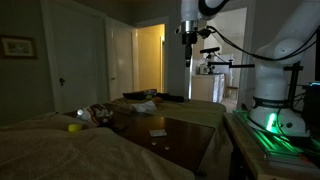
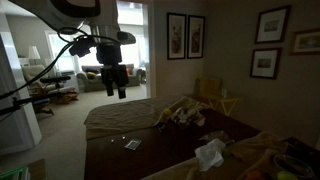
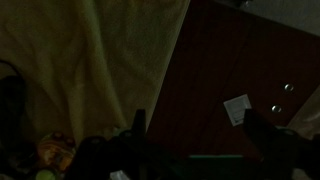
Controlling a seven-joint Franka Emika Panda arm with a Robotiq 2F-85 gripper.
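Note:
My gripper point(image 1: 188, 62) hangs high above the dark table point(image 1: 185, 136), clear of everything on it. In exterior view 2 the same gripper point(image 2: 110, 93) points down over the table's near left part. Its dark fingers stand apart at the bottom of the wrist view, open, with nothing visible between them. A small white square point(image 3: 237, 109) lies flat on the bare dark wood below. Two small pale discs point(image 3: 283, 97) lie close to the square.
A tan cloth point(image 1: 70, 150) covers the table's left side. A yellow item point(image 1: 75, 127), a pale bundle point(image 1: 98, 114) and crumpled white material point(image 2: 210, 154) lie farther off. Bare wood surrounds the square. The room is dim.

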